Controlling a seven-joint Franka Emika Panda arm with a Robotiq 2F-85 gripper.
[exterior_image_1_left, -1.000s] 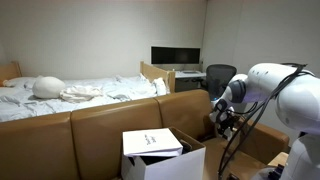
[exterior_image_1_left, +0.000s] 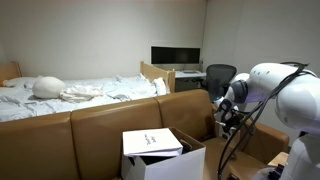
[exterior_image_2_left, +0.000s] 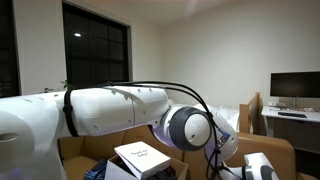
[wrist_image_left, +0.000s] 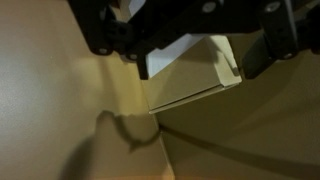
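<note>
In the wrist view my gripper stands open, its dark fingers (wrist_image_left: 257, 58) well apart. Behind the gap lies a tan, box-like thing (wrist_image_left: 190, 78) with a pale edge and a white surface (wrist_image_left: 172, 52) next to it; the fingers partly cover it, so what it is cannot be told. In exterior view 1 the arm (exterior_image_1_left: 255, 85) reaches down to the right end of the brown leather sofa (exterior_image_1_left: 100, 128), where the gripper is small and dark. Its fingertips cannot be made out in exterior view 2.
An open white carton (exterior_image_1_left: 187, 160) with a white printed box (exterior_image_1_left: 152, 141) on top stands at the front centre. A cable (exterior_image_1_left: 258, 118) hangs beside the arm. Behind the sofa are a bed (exterior_image_1_left: 110, 86) and a desk with a monitor (exterior_image_1_left: 176, 56). The sofa's left part is clear.
The arm's lower part has shifted slightly to the right in exterior view 1. The carton and the printed box have not moved.
</note>
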